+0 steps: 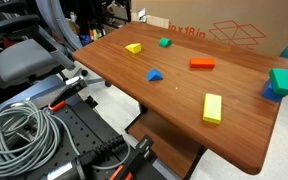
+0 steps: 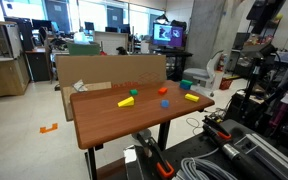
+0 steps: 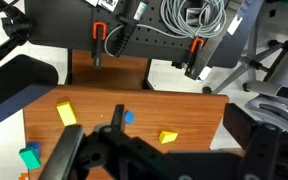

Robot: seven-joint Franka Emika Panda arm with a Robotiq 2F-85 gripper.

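Observation:
On the brown table (image 1: 174, 99) several coloured blocks lie apart. In exterior view 1 a yellow rectangular block (image 1: 212, 108) is toward the front right. Near the middle sit a blue triangular block (image 1: 153, 74) and a red-orange block (image 1: 201, 63). Farther left are a green block (image 1: 165, 42) and a smaller yellow block (image 1: 134, 48). At the right edge a green block (image 1: 281, 79) rests on a blue block (image 1: 271, 94). In the wrist view my gripper is open above the table, its dark fingers wide apart with nothing held between them.
A cardboard panel (image 2: 109, 70) stands along the table's back edge. Beside the table's front, a cable coil (image 1: 22, 140) lies near the dark base frame (image 1: 84, 125). Bare tabletop separates the scattered blocks.

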